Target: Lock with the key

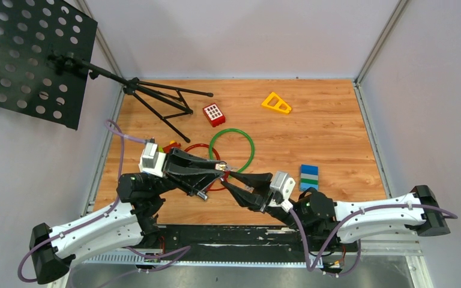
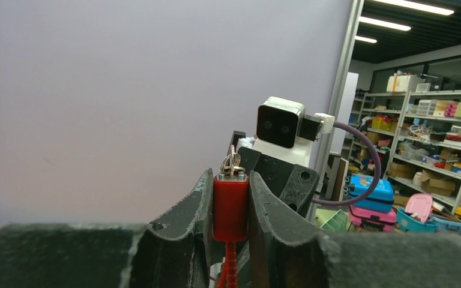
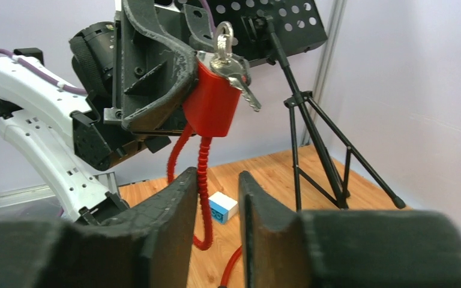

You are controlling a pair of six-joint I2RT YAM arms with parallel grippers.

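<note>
My left gripper is shut on a small red block (image 2: 230, 207), which has a metal ring with keys (image 2: 232, 162) on top and a red cord below. In the right wrist view a key (image 3: 240, 84) sticks out from the ring beside the red block (image 3: 211, 105), and the cord (image 3: 203, 180) hangs in a loop. My right gripper is part open below the block, its fingers (image 3: 249, 198) apart. The looped cord shows through the gap; no hold on it shows. From above, both grippers' tips nearly meet. A red ring (image 1: 198, 146) and green ring (image 1: 251, 147) lie on the table.
Behind the arms are a black music stand (image 1: 150, 93), a red block with white squares (image 1: 213, 114) and a yellow triangle (image 1: 276, 103). Stacked coloured bricks (image 1: 309, 177) stand right of the right gripper. The table's right half is largely clear.
</note>
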